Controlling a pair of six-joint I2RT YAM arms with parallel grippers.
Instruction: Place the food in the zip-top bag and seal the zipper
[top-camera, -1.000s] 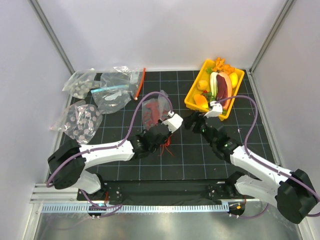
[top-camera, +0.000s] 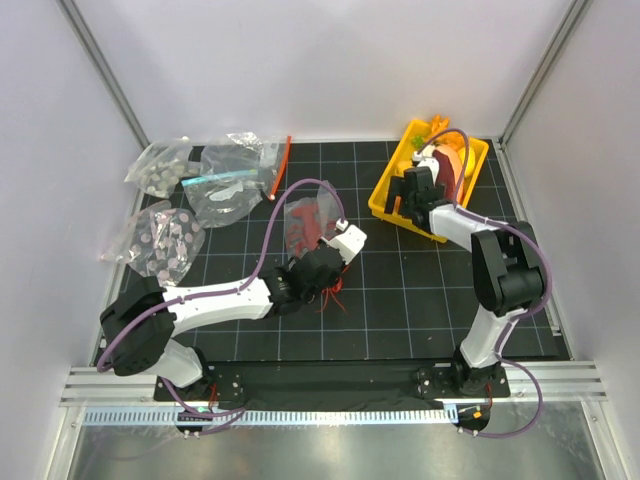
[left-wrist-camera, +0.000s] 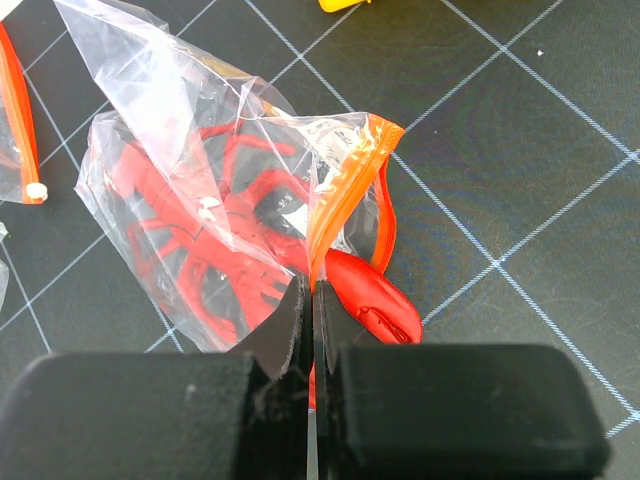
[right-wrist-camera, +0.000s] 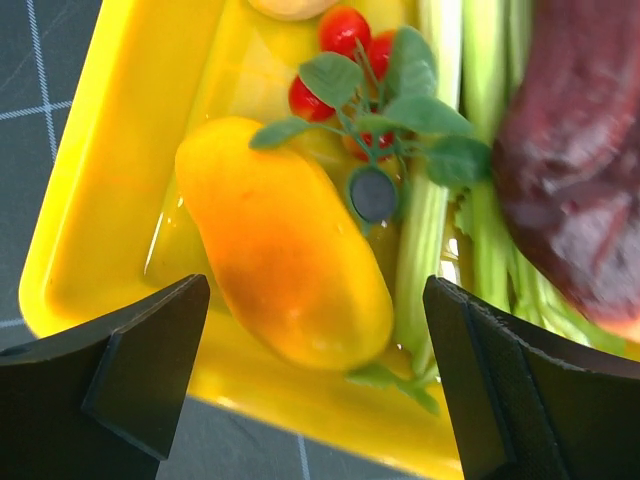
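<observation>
A clear zip bag (left-wrist-camera: 190, 150) with an orange zipper edge (left-wrist-camera: 350, 185) lies mid-table, a red lobster (left-wrist-camera: 230, 225) inside it. One red claw (left-wrist-camera: 375, 300) sticks out past the zipper. My left gripper is shut at the bag's mouth, its tips against the orange edge; whether it pinches the film is hard to make out. Over the yellow tray (right-wrist-camera: 75, 200) my right gripper stands part open, its fingers on either side of an orange-yellow mango-like fruit (right-wrist-camera: 290, 250), with no contact showing.
The tray also holds an eggplant (right-wrist-camera: 575, 150), celery (right-wrist-camera: 425, 240) and small tomatoes (right-wrist-camera: 343, 30). At the back left lie several other clear bags (top-camera: 228, 175). Bare dark mat (top-camera: 385, 310) spreads between the arms.
My right gripper has moved from the mat in front of the tray to over the tray, covering the fruit in the top view. The left arm has barely moved.
</observation>
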